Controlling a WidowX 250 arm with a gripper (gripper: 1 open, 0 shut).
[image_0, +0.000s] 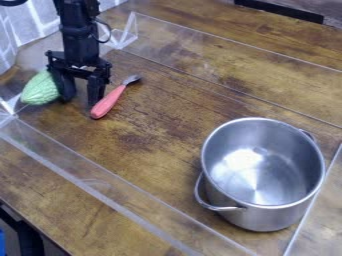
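My black gripper (78, 88) is low at the left of the wooden table, just right of a green cabbage-like vegetable (42, 88) and just left of a spoon with a red handle (108, 104). The vegetable is partly behind the gripper. The spoon lies slanted, its metal head up and to the right, close against the gripper. Whether the fingers are open or hold anything is unclear.
A large steel pot (262, 176) stands at the front right. Clear plastic walls run around the work area. The middle and back of the table (201, 70) are bare.
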